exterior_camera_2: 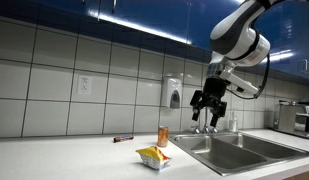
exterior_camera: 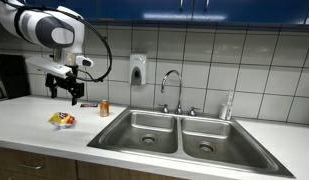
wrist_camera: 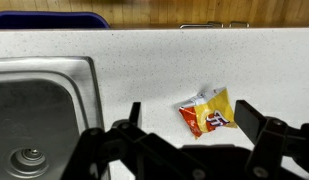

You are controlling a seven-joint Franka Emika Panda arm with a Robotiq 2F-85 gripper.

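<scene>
My gripper is open, its two fingers wide apart in the wrist view with nothing held between them. In exterior view 1 the gripper [exterior_camera: 63,95] hangs above the left part of the counter. Below it lies a crumpled yellow, red and white snack packet [wrist_camera: 207,113], resting flat on the white counter and apart from the fingers. The same packet [exterior_camera_2: 153,156] shows in exterior view 2, to the left of and lower than the gripper [exterior_camera_2: 207,125].
An orange can [exterior_camera: 104,108] stands near the wall, with a dark marker-like object [exterior_camera_2: 123,138] lying near it. The double sink [exterior_camera: 184,136] with its tall faucet [exterior_camera: 172,86] is to the right. A clear bottle [exterior_camera: 228,106] stands behind the sink. Bare counter surrounds the packet.
</scene>
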